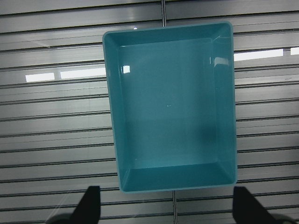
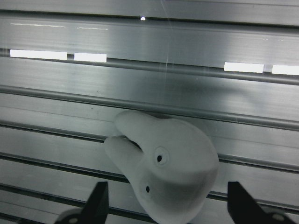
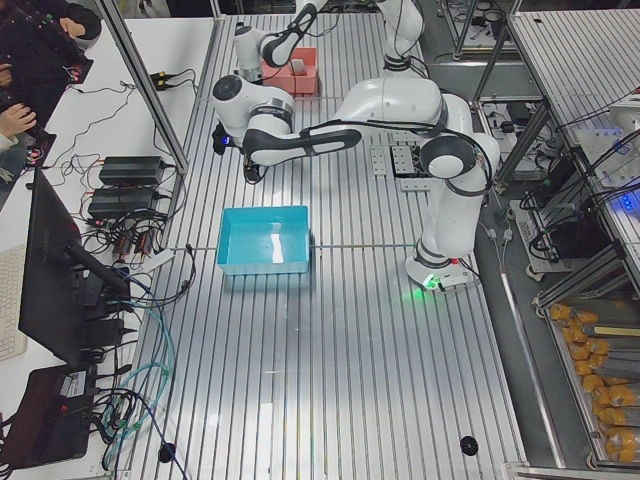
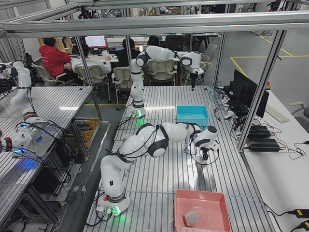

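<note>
A teal bin point(image 1: 168, 102) lies on the slotted table; my left gripper hangs above it, its fingers apart with only the bin and table beneath, also seen high up at the far end in the camera right view. My right gripper is low over the table, open, with a white plush toy point(image 2: 177, 163) with two eyes lying between and just ahead of its fingers. In the camera right view this right gripper point(image 4: 204, 153) is near the table's middle, partly covering that toy.
A pink bin point(image 4: 203, 208) with a pale object inside stands at the near end. Monitors point(image 4: 248, 104), power boxes and cables line one side. The table between the bins is largely clear.
</note>
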